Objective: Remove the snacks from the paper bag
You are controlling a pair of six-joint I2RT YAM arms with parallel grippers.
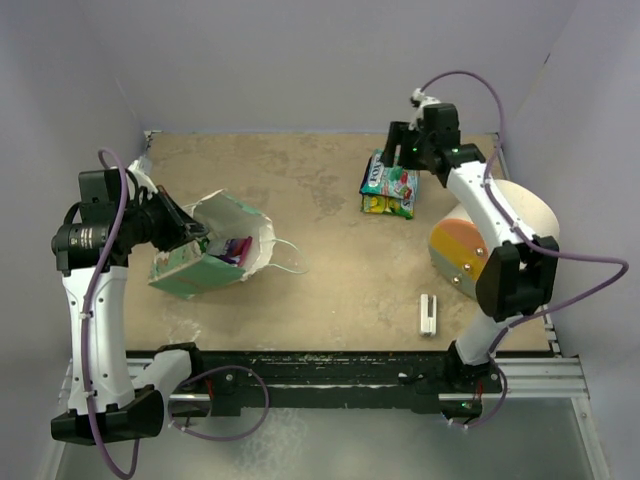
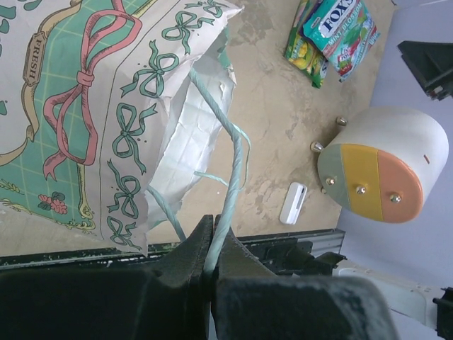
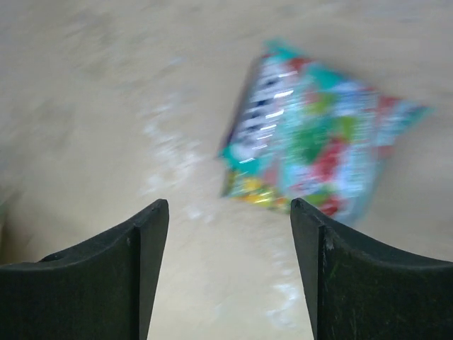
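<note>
A green-and-white paper bag (image 1: pixel 190 275) (image 2: pixel 85 106) lies on its side at the left, with purple packages (image 1: pixel 236 252) inside. My left gripper (image 1: pixel 185 228) is at the bag, shut, with a pale cord handle running across its fingertips; whether it grips the cord is unclear. My right gripper (image 1: pixel 400 140) is open above a pile of snack packs, a teal FOX'S pack (image 1: pixel 385 178) (image 2: pixel 333 28) (image 3: pixel 304 134) on a yellow-green one (image 1: pixel 385 205) (image 2: pixel 304 49). The right wrist view is blurred.
A cream rounded object with coloured panels (image 1: pixel 460 250) stands at the right edge. A small white object (image 1: pixel 428 315) lies near the front. The middle of the tabletop (image 1: pixel 320 260) is clear, with walls behind and at both sides.
</note>
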